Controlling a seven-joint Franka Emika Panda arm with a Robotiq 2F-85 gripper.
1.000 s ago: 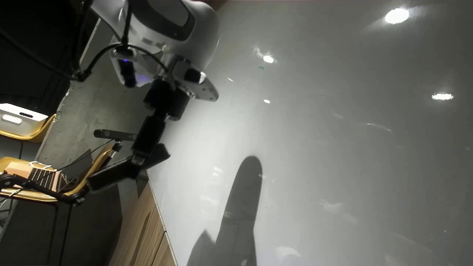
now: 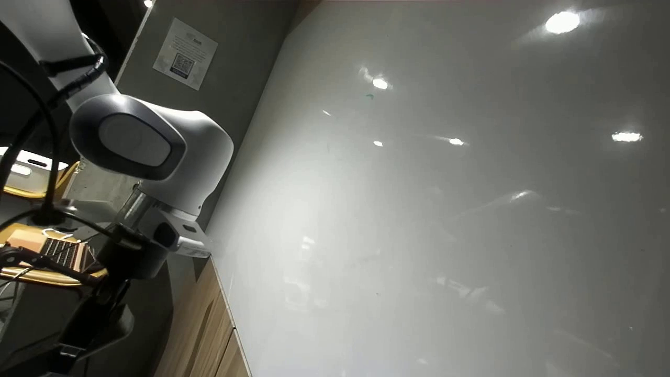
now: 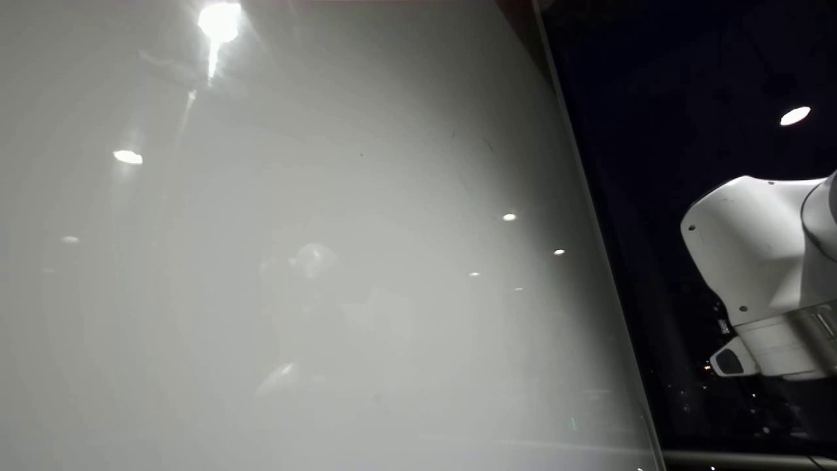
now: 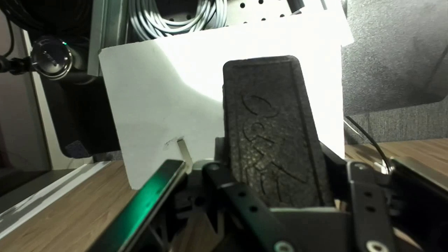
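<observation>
A dark, rounded rectangular block (image 4: 268,126) with lettering on its face, which looks like a board eraser, fills the middle of the wrist view. My gripper is shut on it, one finger along each long side. In exterior view 1 the gripper (image 2: 88,326) shows as a dark shape at the lower left, clear of the whiteboard (image 2: 439,220); the block cannot be made out there. Only the white arm (image 3: 761,251) appears at the right edge of exterior view 2, with the gripper hidden. Faint small marks sit on the board (image 3: 353,314).
Wooden cabinet fronts (image 2: 194,333) run below the board's left edge. Chairs and a laptop (image 2: 66,254) stand behind the arm. Beneath the block in the wrist view lie a white sheet (image 4: 168,92), coiled grey cable (image 4: 180,21) and a wooden surface (image 4: 79,210).
In exterior view 1 the arm and gripper have moved left and down, away from the whiteboard. The arm's dark shadow has gone from the board.
</observation>
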